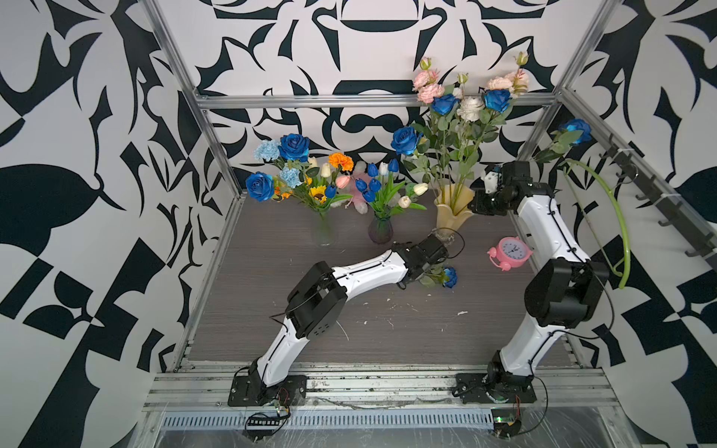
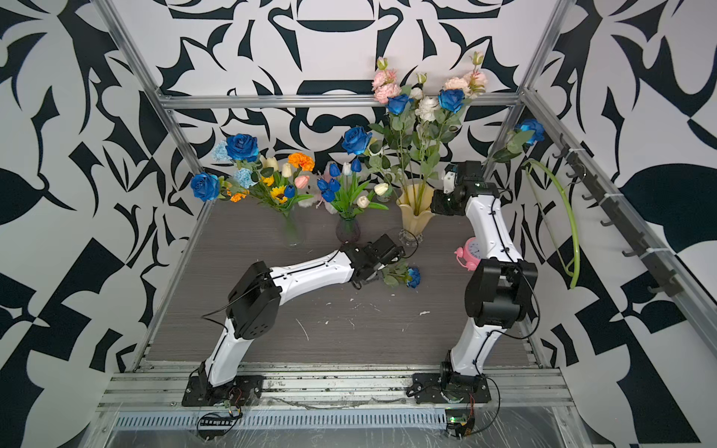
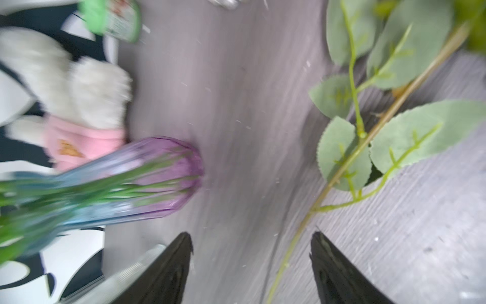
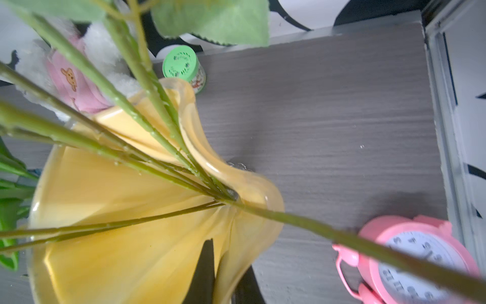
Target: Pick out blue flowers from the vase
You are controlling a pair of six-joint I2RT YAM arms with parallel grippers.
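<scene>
My right gripper is shut on the wavy rim of the yellow vase (image 1: 448, 218), on its right side. Stems fan out of that vase, with blue roses (image 1: 443, 103) among pink and white blooms. Another blue rose (image 1: 576, 130) leans far out to the right on a long stem (image 4: 324, 233). A cut blue rose (image 1: 449, 277) lies on the table; its leafy stem (image 3: 334, 177) runs across the left wrist view. Above that stem my left gripper is open, its fingers apart and not gripping the stem.
A purple vase of tulips (image 1: 380, 230) and a clear vase of mixed flowers (image 1: 322, 227) stand to the left. A pink alarm clock (image 1: 511, 251) sits right of the yellow vase. The front of the table is mostly clear.
</scene>
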